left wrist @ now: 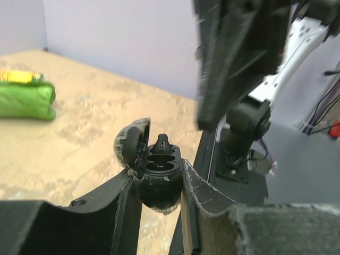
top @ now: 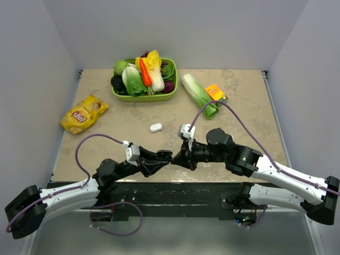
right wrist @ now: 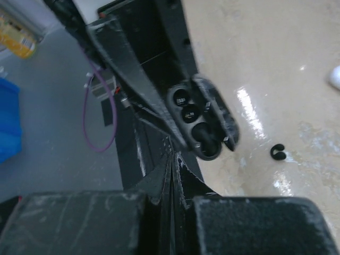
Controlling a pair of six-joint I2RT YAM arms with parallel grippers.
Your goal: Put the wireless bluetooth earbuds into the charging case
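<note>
A black charging case (top: 164, 155), lid raised, is pinched by my left gripper above the table. In the left wrist view a dark knob (left wrist: 163, 142) stands up at the case's far end, beyond two round hollows; whether it is an earbud I cannot tell. My right gripper (top: 176, 160) is close beside the case, its fingertips meeting in the right wrist view (right wrist: 172, 159) with nothing visible between them. A small black curved piece, looking like an earbud (right wrist: 278, 152), lies on the table past the case; in the top view I cannot make it out.
A small white object (top: 155, 127) rests on the table behind the grippers. Farther back are a green vegetable basket (top: 122, 98), a yellow chip bag (top: 84, 115), a cabbage (top: 199, 94) and an orange-yellow box (top: 216, 93). The table's middle is otherwise clear.
</note>
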